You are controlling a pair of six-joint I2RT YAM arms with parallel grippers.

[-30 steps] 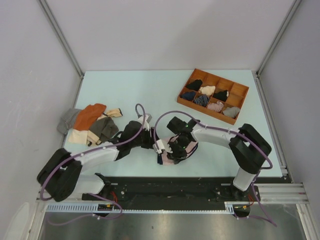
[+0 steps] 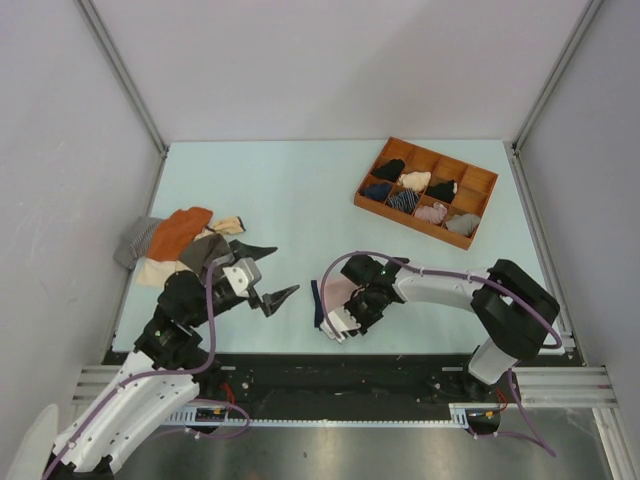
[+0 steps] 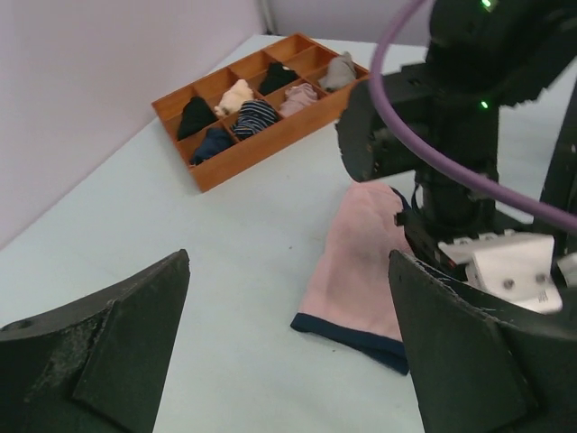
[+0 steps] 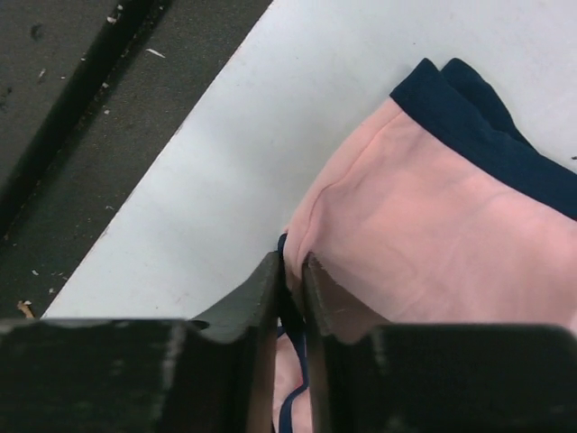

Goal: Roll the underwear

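The pink underwear with navy bands [image 3: 347, 271] lies flat at the table's front middle, partly under the right arm. My right gripper is down at a folded edge of it, fingertips close around pink cloth and navy trim; how tightly they close is unclear. My left gripper is up to the left of the garment, open, with nothing between its fingers.
A wooden divided box [image 2: 425, 195] of folded garments stands at the back right. A loose pile of clothes [image 2: 180, 240] lies at the left. The back middle of the table is clear.
My left gripper has moved away from the underwear toward the left and its fingers have spread. My right arm has shifted slightly at the garment.
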